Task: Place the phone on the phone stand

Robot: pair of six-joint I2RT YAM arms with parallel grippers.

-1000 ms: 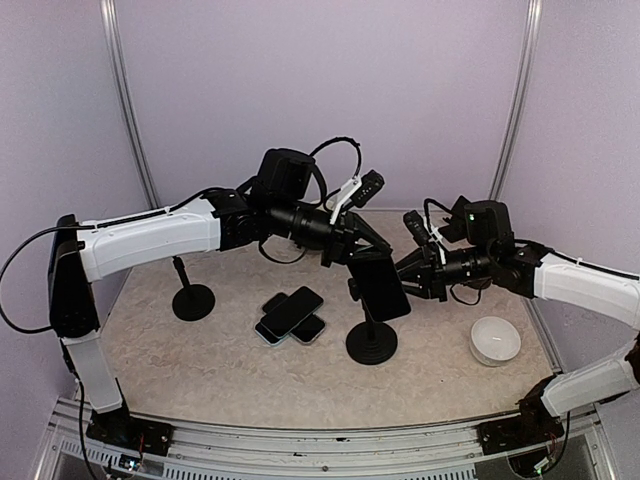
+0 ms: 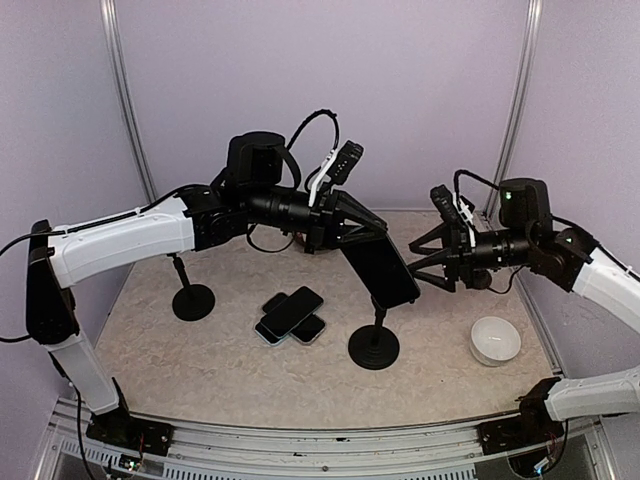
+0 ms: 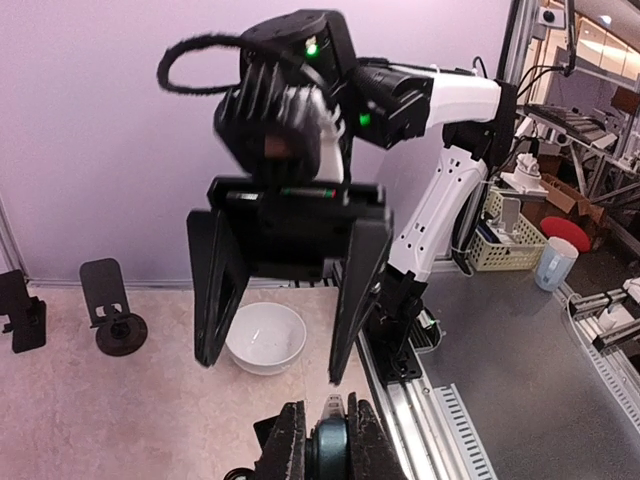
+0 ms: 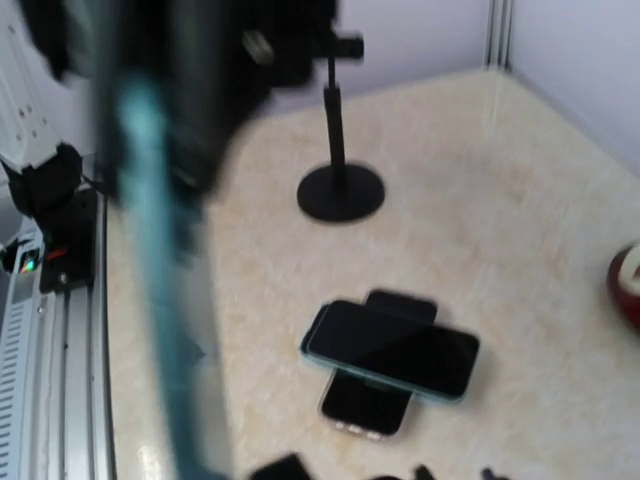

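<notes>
In the top view my left gripper (image 2: 350, 228) is shut on a dark phone (image 2: 381, 272), held tilted above the middle stand (image 2: 373, 344); whether it touches the stand's holder is hidden. In the left wrist view the phone's edge (image 3: 330, 448) shows between the left fingers. My right gripper (image 2: 425, 255) is open, just right of the phone, with nothing visible between its fingers; it looms blurred in the left wrist view (image 3: 275, 345). Several other phones (image 2: 292, 314) lie stacked on the table, also in the right wrist view (image 4: 390, 348).
A second stand (image 2: 193, 300) is at the left. A white bowl (image 2: 495, 340) sits at the right, and a red object (image 4: 626, 283) at the edge of the right wrist view. The front of the table (image 2: 230, 385) is clear.
My left gripper with the phone moved left and up. My right gripper has risen and stands a little farther right of the phone.
</notes>
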